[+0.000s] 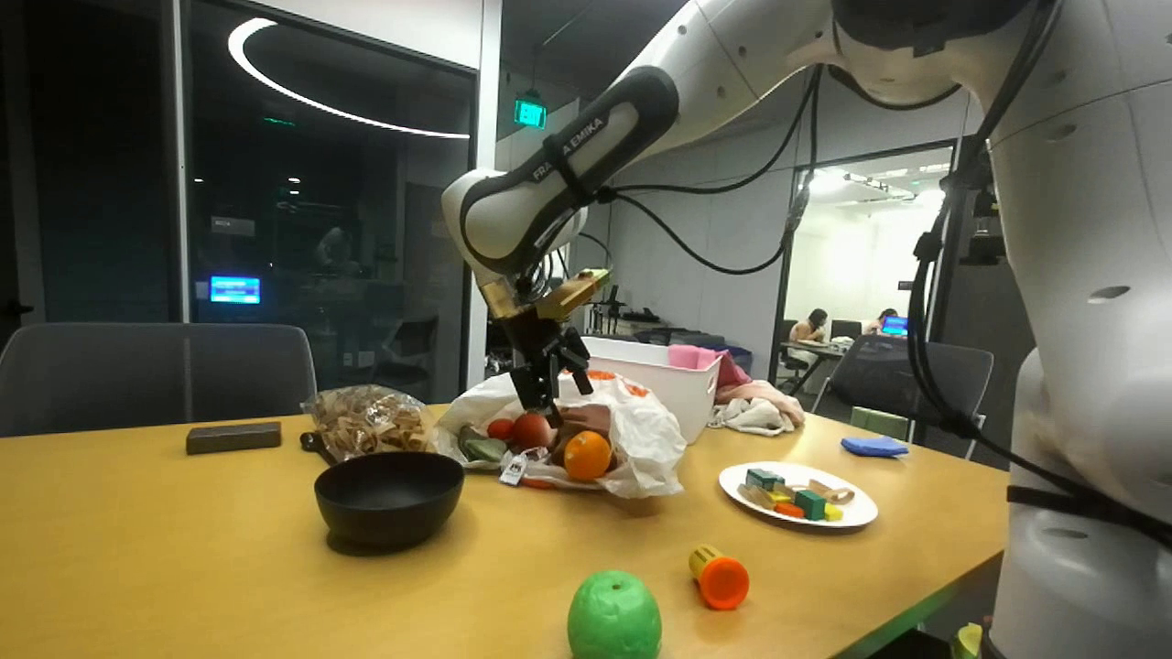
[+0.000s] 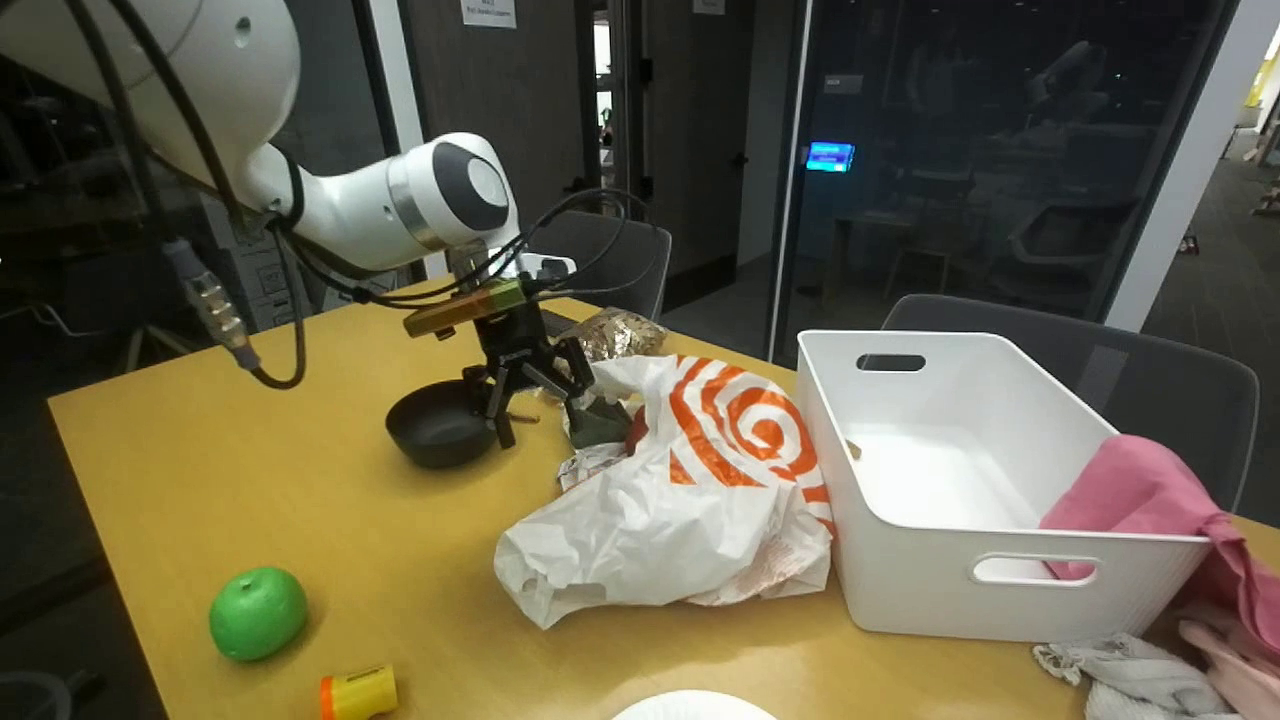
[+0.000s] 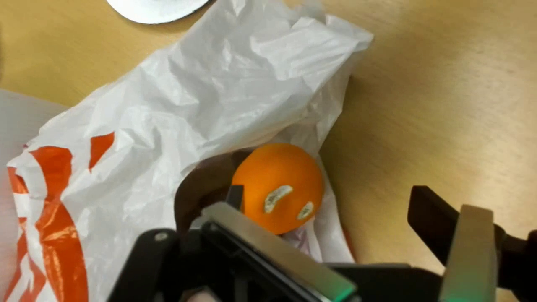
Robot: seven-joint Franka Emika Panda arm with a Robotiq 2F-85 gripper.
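My gripper (image 1: 555,386) hangs over the mouth of the white plastic bag (image 1: 648,439), fingers apart and nothing held between them. An orange (image 1: 588,455) lies at the bag's opening, with a red round fruit (image 1: 534,429) and a dark green item (image 1: 481,446) beside it. In the wrist view the orange (image 3: 282,186) shows next to one of my fingers (image 3: 282,251); whether they touch I cannot tell. A green apple-like fruit (image 2: 258,613) rests on open table, well away from the gripper. The black bowl (image 1: 389,494) looks empty in its visible part.
Behind the bag stands a white bin (image 2: 960,576) with pink cloth (image 2: 1134,492) over its edge. A yellow-orange bottle (image 1: 720,578) lies near the front. A plate (image 1: 862,513) of small blocks is at right. Crinkled clear packaging (image 1: 371,422) sits behind the bowl. The left tabletop has a dark block on it.
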